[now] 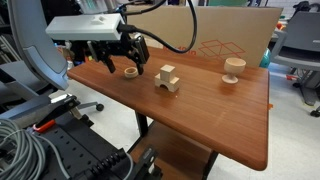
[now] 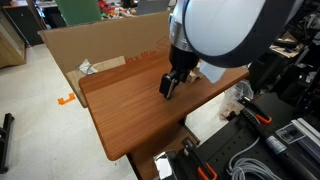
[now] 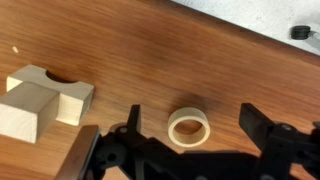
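Observation:
My gripper is open, with nothing held between its fingers. In the wrist view, a small pale wooden ring (image 3: 188,113) lies flat on the brown table between the two dark fingertips, apart from both. Exterior view 1 has the gripper (image 1: 124,68) above the table's left part, near the ring (image 1: 131,73). To the ring's right there, a light wooden cube (image 1: 167,72) rests on a notched wooden block (image 1: 168,84). A pale cup (image 1: 234,68) stands toward the back right. From exterior view 2 the arm hides the ring and blocks.
Cardboard panels (image 2: 150,45) stand along the table's back. The front right of the table (image 1: 225,120) is bare. A black cable loops from the arm above the table. Beyond the table edges lies pale floor.

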